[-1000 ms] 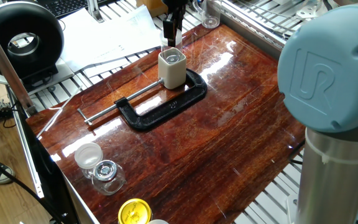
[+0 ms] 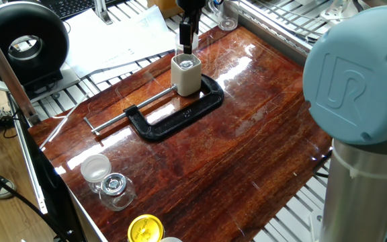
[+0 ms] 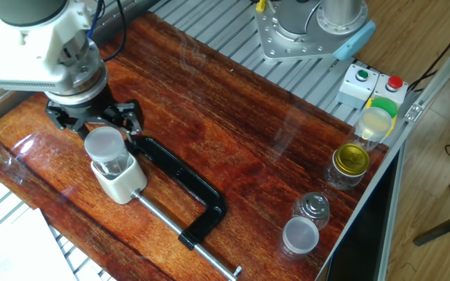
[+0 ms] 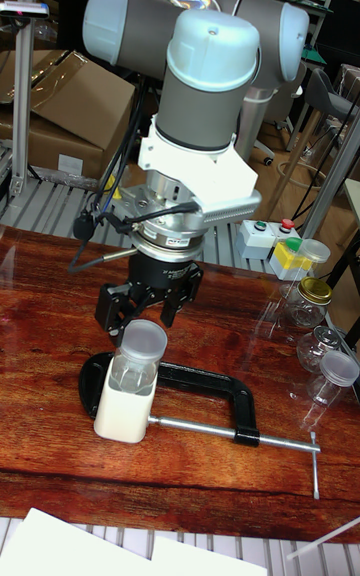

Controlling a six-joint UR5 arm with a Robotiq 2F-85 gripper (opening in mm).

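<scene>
A clear jar with a translucent lid stands upright in a cream square holder. The holder sits in the jaw of a black C-clamp lying on the brown table, its screw bearing on the holder's side. Above the table, close to the jar's lid, my gripper points down with its black fingers spread apart. The lid partly covers the gap in exterior view 3, but nothing shows gripped. In exterior view 1 the fingers overlap the jar's top, and the lid is hard to make out there.
Several lidded jars stand along one table edge: a gold-lidded one, a silver-lidded one and a pale-lidded one among them. Another glass vessel stands at a far corner. The table's middle is clear.
Over the last second my gripper has shifted slightly in exterior view 1, a little down and to the right, and the arm's blue joint cover moved slightly too. The clamp and loose jars have not moved.
</scene>
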